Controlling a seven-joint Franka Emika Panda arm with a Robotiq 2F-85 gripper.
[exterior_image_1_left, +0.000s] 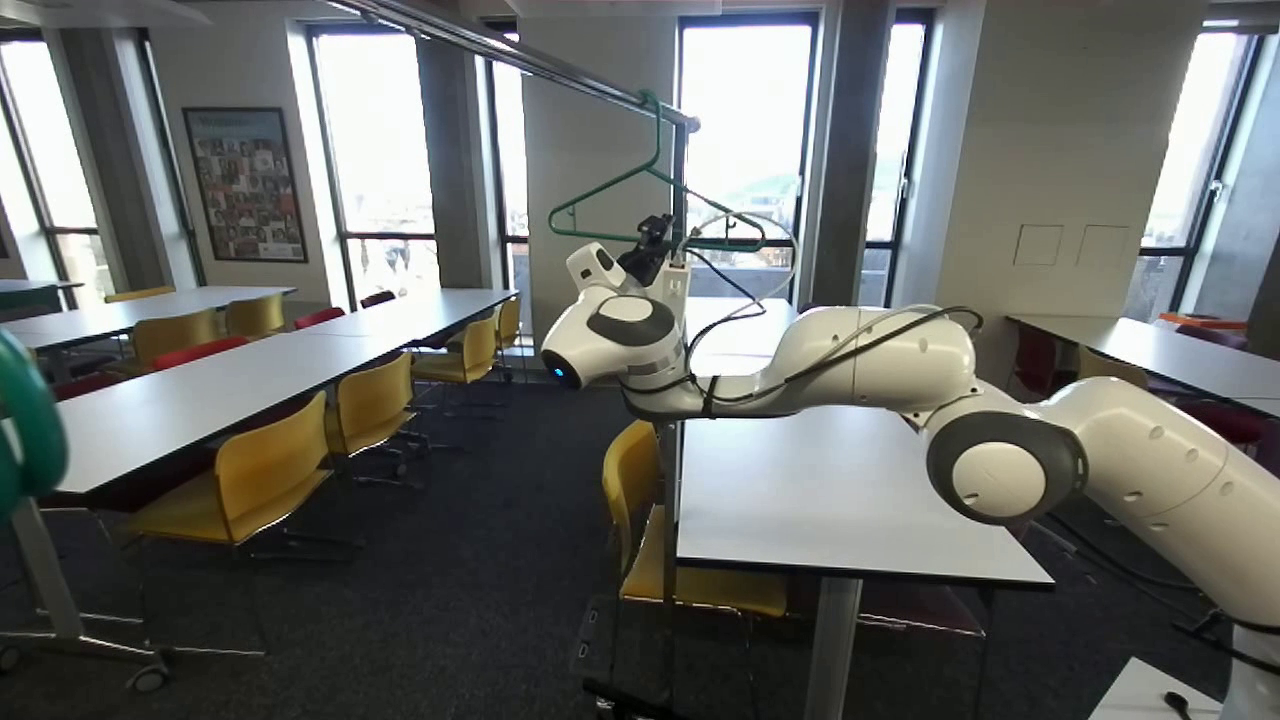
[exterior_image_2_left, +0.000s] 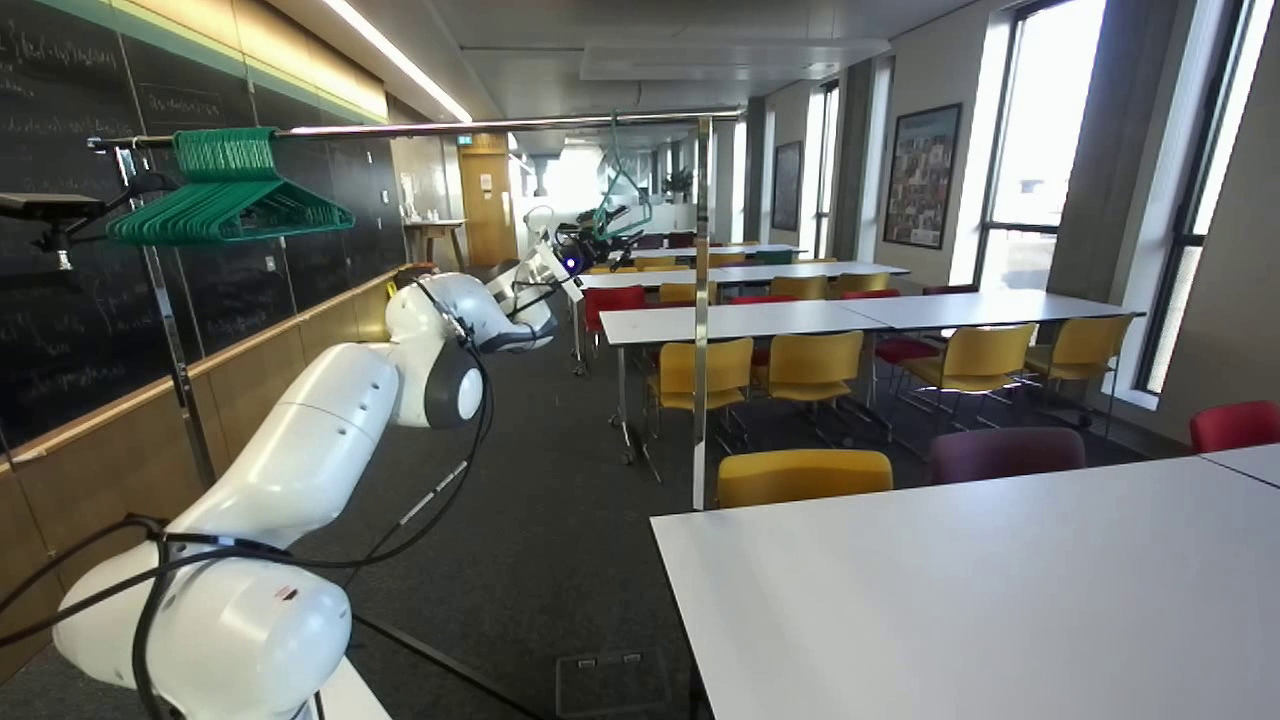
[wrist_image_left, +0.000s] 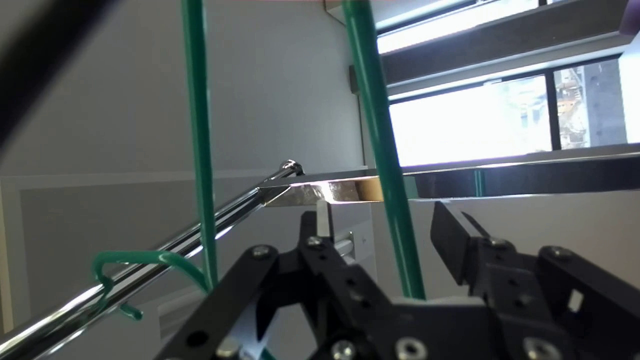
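Note:
A green hanger (exterior_image_1_left: 654, 172) hangs by its hook from the end of the metal rail. In exterior view 1 my gripper (exterior_image_1_left: 655, 224) is at its lower bar, tilted up. The wrist view shows one green hanger bar (wrist_image_left: 387, 156) running down between the fingers of my gripper, with gaps visible on both sides of it. The fingers stand part open. A second stretch of green bar (wrist_image_left: 201, 132) and the hook (wrist_image_left: 135, 258) are to the left, outside the fingers. In exterior view 2 the hanger (exterior_image_2_left: 621, 198) partly overlaps the gripper, and contact is hard to judge.
The chrome rail (exterior_image_1_left: 546, 70) runs above the arm, with an upright post (exterior_image_2_left: 703, 300) at its end. Several green hangers (exterior_image_2_left: 228, 192) are bunched at the rail's other end. A white table (exterior_image_1_left: 840, 480) stands below the arm. Cables (exterior_image_1_left: 768, 288) loop near the wrist.

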